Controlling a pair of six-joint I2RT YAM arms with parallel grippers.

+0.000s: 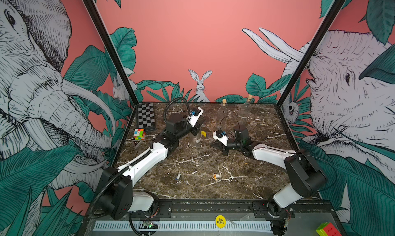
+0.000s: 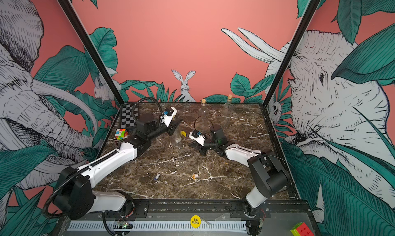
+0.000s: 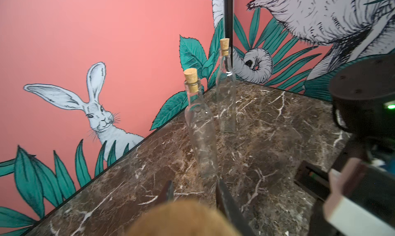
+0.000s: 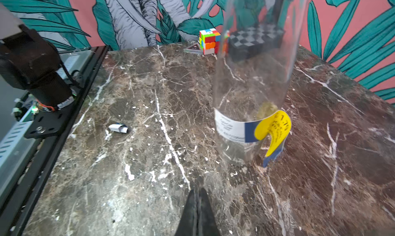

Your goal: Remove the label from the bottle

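Observation:
A clear glass bottle hangs upright or nearly so between my arms, its white, blue and yellow label low on the body with a yellow end peeled outward and curling down. My left gripper is shut on the bottle's upper part; a blurred cork fills the bottom of the left wrist view. My right gripper is shut, nothing between its fingers, just short of the bottle's lower part and pointing toward it.
Two more corked bottles stand at the back right. A chessboard and puzzle cube lie at the left. Small scraps lie on the front of the marble table, which is otherwise clear.

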